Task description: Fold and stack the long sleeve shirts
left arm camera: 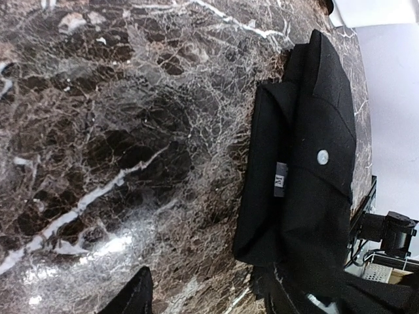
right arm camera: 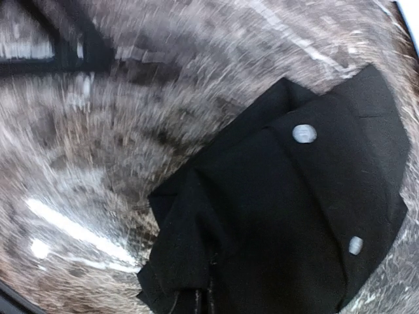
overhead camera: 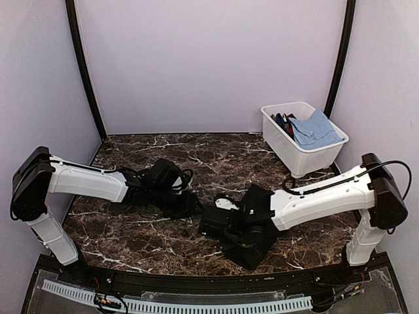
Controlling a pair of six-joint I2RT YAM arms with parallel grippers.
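Note:
A black long sleeve shirt [right arm camera: 262, 196], folded into a compact bundle with pale buttons showing, lies at the front right of the table. My right gripper is shut on its near edge, where the cloth creases up towards the fingertips; the pinched part itself is mostly hidden. From above, the right arm covers much of the shirt [overhead camera: 252, 256]. In the left wrist view the shirt [left arm camera: 317, 150] shows a size label, inside a fold. My left gripper stands open over bare table to the shirt's left, nothing between its fingers.
A white bin [overhead camera: 304, 157] stands at the back right, with a light blue garment [overhead camera: 316, 131] and darker cloth inside. The marbled table [overhead camera: 196, 154] is clear at the back and left. Both grippers are close together near the middle.

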